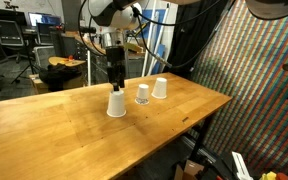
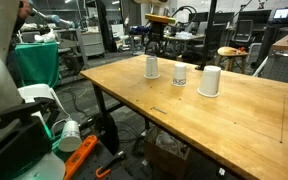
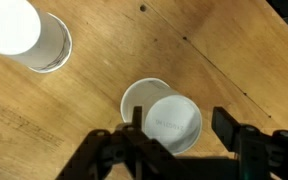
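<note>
Three white cups stand apart on the wooden table. In exterior view 1, the nearest cup (image 1: pixel 116 106) is directly under my gripper (image 1: pixel 116 87). It looks upside down, wider at the bottom. Looking down in the wrist view, I see that cup (image 3: pixel 173 122) between and just beyond the fingertips. My gripper is open, its fingers spread to either side of the cup's top, holding nothing. The second cup (image 1: pixel 142 95) and third cup (image 1: pixel 160 88) stand to the right. Whether the fingers touch the nearest cup is unclear.
The wooden table (image 1: pixel 44 140) is bare on its left and front parts. Another of the three white cups (image 3: pixel 12 28) shows at the upper left of the wrist view. Chairs and desks fill the background, off the table.
</note>
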